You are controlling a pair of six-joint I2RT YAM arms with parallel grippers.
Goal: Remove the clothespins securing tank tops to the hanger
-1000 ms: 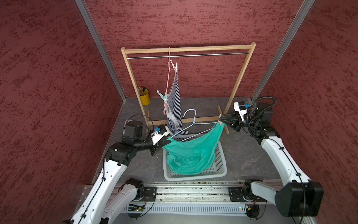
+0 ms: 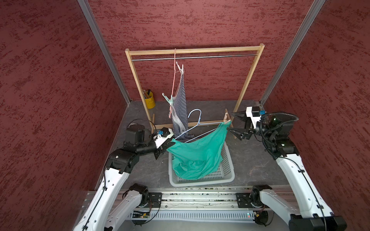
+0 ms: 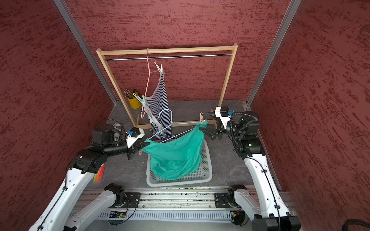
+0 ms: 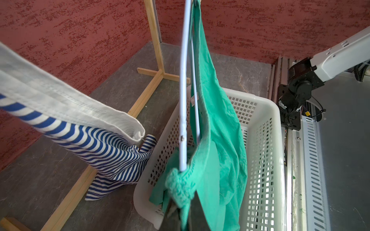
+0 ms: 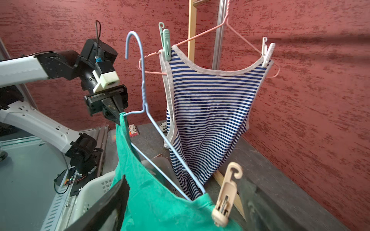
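The blue hanger point(image 2: 198, 124) with the teal tank top point(image 2: 198, 154) is held above the basket. My left gripper point(image 2: 168, 143) is shut on the top's bunched edge at the hanger's left end. A beige clothespin point(image 5: 225, 196) is clipped at the right end, where my right gripper point(image 2: 231, 122) stands open beside it with nothing between its fingers. The striped tank top point(image 5: 212, 107) hangs from a pink hanger point(image 5: 206, 31), with a mint clothespin point(image 5: 166, 44) and a white clothespin point(image 5: 268, 53) on it.
The plastic basket point(image 2: 173, 181) stands beneath the teal top. The wooden rack point(image 2: 192, 50) spans the back, with a yellow container point(image 2: 150, 102) at its left. Grey floor is clear on the right.
My right gripper has moved right and is now open, clear of the clothespin. The teal top's right corner was lifted. My left gripper shifted slightly.
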